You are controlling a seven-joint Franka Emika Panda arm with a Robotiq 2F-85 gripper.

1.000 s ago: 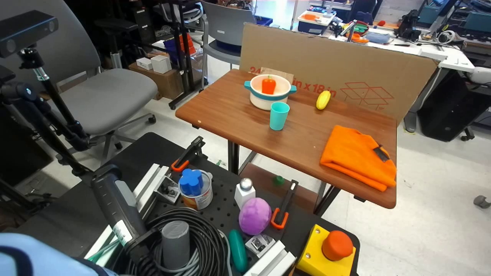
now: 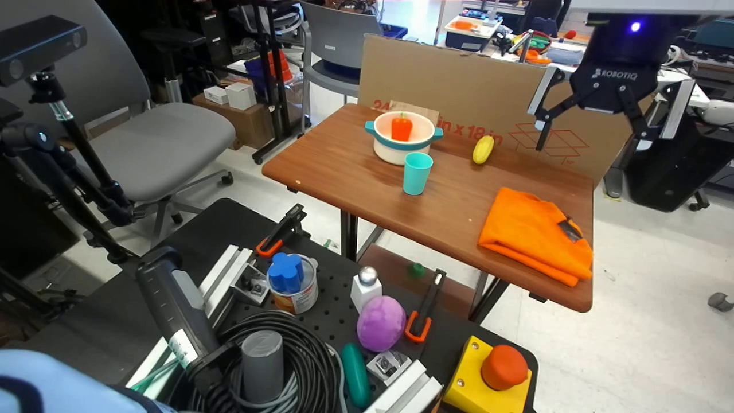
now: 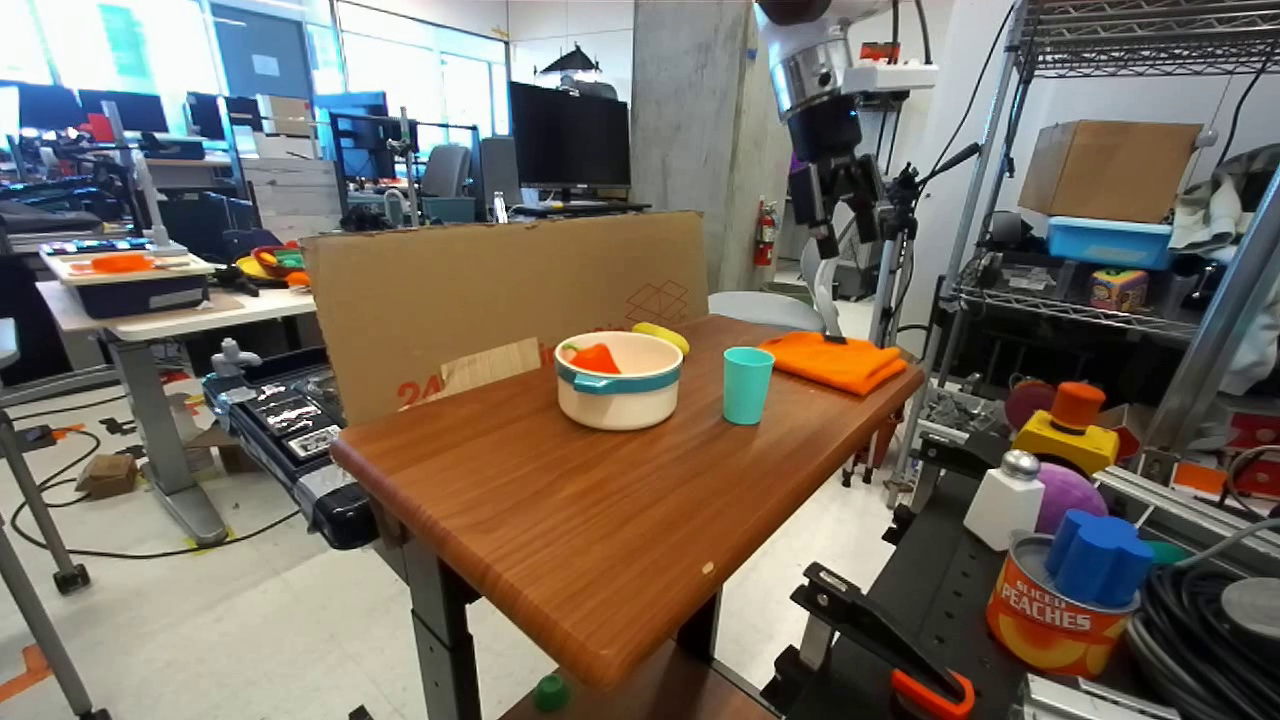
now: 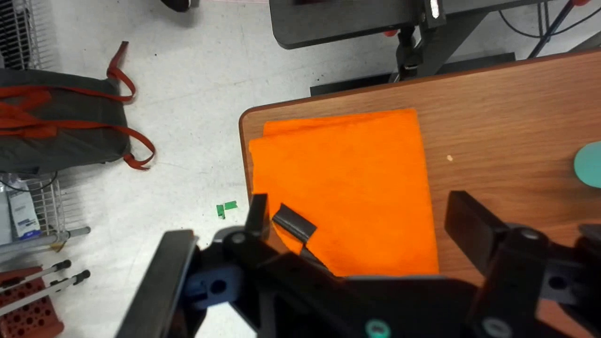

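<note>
My gripper (image 2: 593,141) hangs in the air above the right end of the wooden table, its fingers spread wide with nothing between them. Below it, the folded orange cloth (image 4: 349,186) with a dark tag lies flat near the table's corner. A white pot with teal handles (image 2: 390,151) stands toward the back left, and an orange pepper (image 2: 402,127) rests in it. In front of the pot is an upright teal cup (image 3: 746,386). The yellow banana-like item (image 2: 483,149) lies at the back, by the cardboard.
A cardboard sheet (image 3: 504,288) stands upright along the table's back edge. Bare wood (image 3: 576,516) fills the table's left and front. Off the table, a black bench (image 2: 330,330) carries clamps, a can, cables and a yellow box with a red button (image 2: 504,367).
In exterior view 1, the arm and open gripper have come into sight from the top right, where none showed a second ago. The objects on the table have not moved.
</note>
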